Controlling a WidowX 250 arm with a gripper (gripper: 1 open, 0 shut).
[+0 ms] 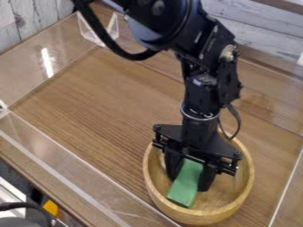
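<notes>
My black gripper (196, 164) reaches down into a round wooden bowl (222, 206) near the front right. A green block (185, 184) lies in the bowl, its upper end between my fingertips. The gripper is shut on it.
Bare wooden floor (89, 106) fills the middle and left, edged by clear plastic walls. A white plank wall stands at the back. Cables and a small yellow item sit outside at the bottom left.
</notes>
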